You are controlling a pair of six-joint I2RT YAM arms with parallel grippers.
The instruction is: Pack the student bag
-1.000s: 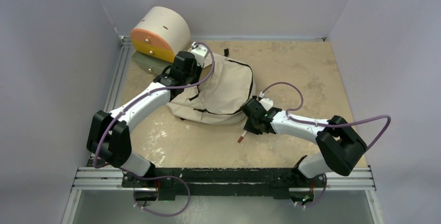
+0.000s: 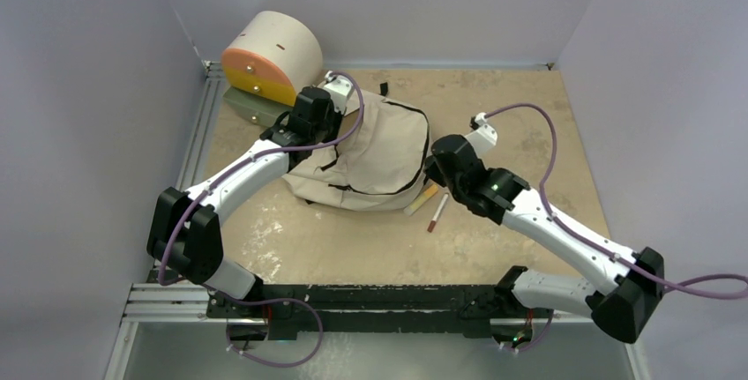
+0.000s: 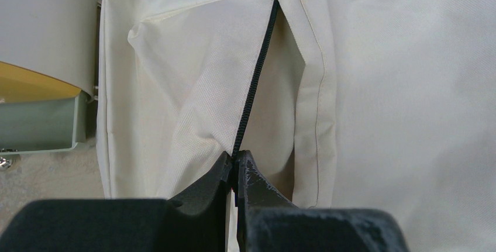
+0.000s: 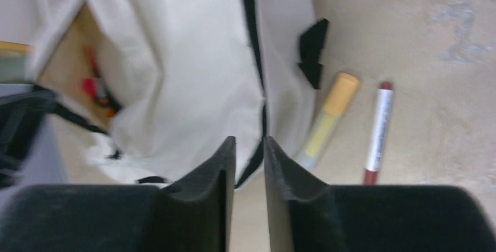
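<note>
A cream bag [image 2: 379, 155] with black zips lies in the middle of the table. My left gripper is shut on the black-zipped edge [image 3: 257, 71] of its opening, holding the cloth up. In the right wrist view, red and black items [image 4: 99, 85] lie inside the bag's opening. Over the bag's right side, my right gripper hangs partly open, with nothing between its fingers. Beside the bag on the table lie a stick with an orange end [image 4: 330, 120] and, apart from it, a white marker with red ends [image 4: 378, 132].
A toy-like cabinet [image 2: 273, 58] with a rounded cream top and orange, yellow and green fronts stands at the back left, close to the left arm. Bare table [image 2: 520, 124] stretches to the right of the bag and along the front.
My right gripper has moved back and up, uncovering the orange-ended stick. Its fingers missed the white marker as they closed, and came up empty. The marker has shifted right and away from the front edge, and shows fully now. My left arm is still.
</note>
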